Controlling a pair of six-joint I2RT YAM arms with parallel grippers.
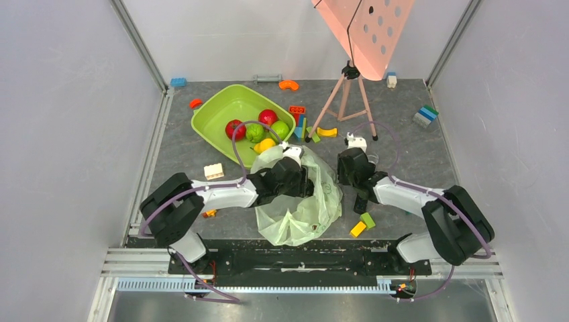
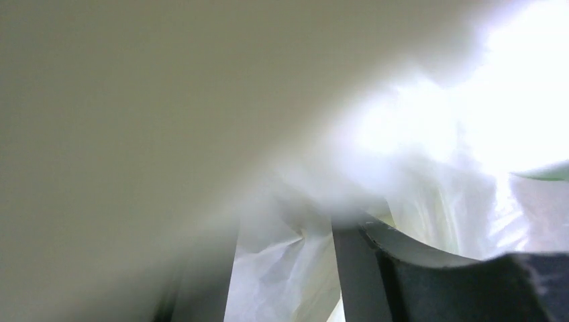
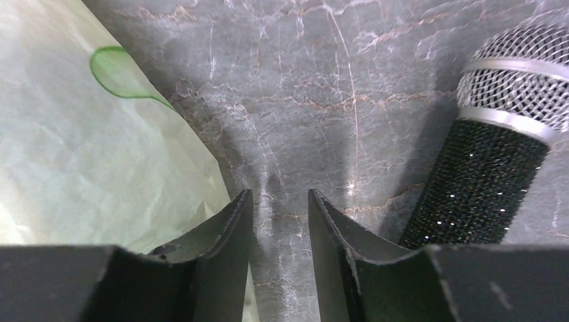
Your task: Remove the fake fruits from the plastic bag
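Observation:
The pale green plastic bag [image 1: 295,225] lies crumpled at the middle of the table, its mouth toward the left arm. Over it my left gripper [image 1: 306,182] reaches in. In the left wrist view the left fingers [image 2: 359,275] stand apart with bag film behind the gap; a blur covers much of that view. My right gripper is open just right of the bag, bare table showing between its fingers; the bag's edge [image 3: 201,168] runs under the left finger. Red apples [image 1: 235,129], green fruits and a yellow one sit in the green basin.
The green basin [image 1: 213,137] stands behind the bag. A black microphone [image 3: 476,181] lies right of the right gripper. Toy blocks [image 1: 358,229] are scattered around, and a pink tripod [image 1: 345,97] stands at the back. Open table lies to the right.

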